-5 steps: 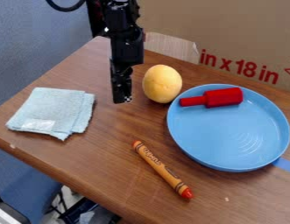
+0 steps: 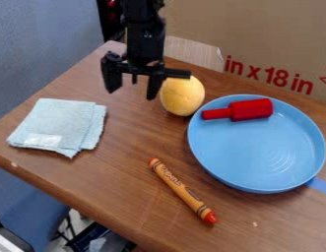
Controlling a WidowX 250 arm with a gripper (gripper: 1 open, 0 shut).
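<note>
The black gripper [image 2: 132,77] hangs over the table's far left part, above and left of a yellow, rounded object [image 2: 182,96]. Its fingers are spread apart, with nothing visible between them. A folded light-blue cloth [image 2: 57,125] lies at the left edge of the table. An orange crayon-shaped object [image 2: 181,190] lies at the front. A red rolling-pin-like object [image 2: 240,109] rests on the blue plate [image 2: 255,157] at the right.
The wooden table [image 2: 106,187] has clear space in its middle, between cloth, plate and crayon. A cardboard box [image 2: 264,39] stands along the back. The table's left edge drops to the floor.
The gripper has risen from low beside the yellow object and turned, its fingers now spread sideways in view. The objects on the table look unmoved.
</note>
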